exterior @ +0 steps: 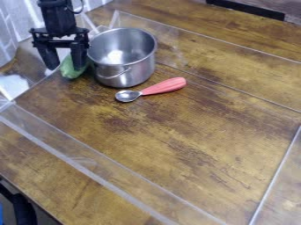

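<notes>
My black gripper [62,47] is at the top left, lowered over a green vegetable-like object [73,65] that lies left of a steel pot [122,56]; the gripper partly hides it, and I cannot tell whether the fingers touch it or how they stand. A spoon with a pink handle [163,87] lies on the wooden surface in front of the pot.
Clear plastic edging [108,183] runs along the left and front of the table [188,149]. A separate strip stands at the right edge. The middle and right of the wooden surface are clear. A dark bar lies at the back right.
</notes>
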